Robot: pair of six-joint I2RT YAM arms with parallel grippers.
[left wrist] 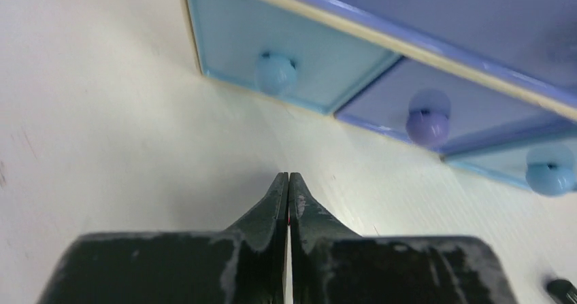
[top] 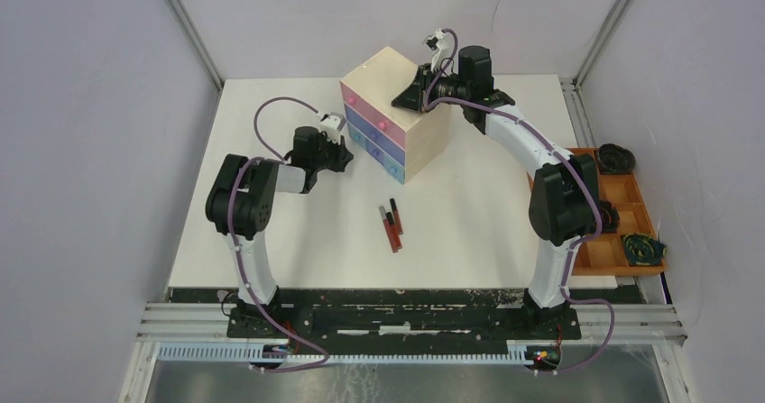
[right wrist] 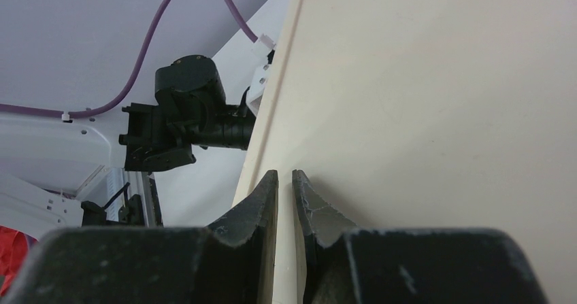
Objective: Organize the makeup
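The wooden drawer box [top: 386, 68] stands at an angle near the back of the table, pink drawers above, blue and purple below. In the left wrist view, a light blue drawer [left wrist: 235, 32], a purple drawer [left wrist: 394, 103] and another light blue one sit flush in the lowest row. My left gripper is shut in front of them, apart from the knobs, nothing showing between its fingertips. Just over the box top, my right gripper stands slightly open and empty. Several slim makeup tubes [top: 391, 233], red with black or grey ends, lie before the box.
A wooden divided tray [top: 591, 257] with dark round items stands at the right edge. The white table [top: 311, 254] is bare left of the tubes and between them and the tray. My right arm spans from the tray side to the box.
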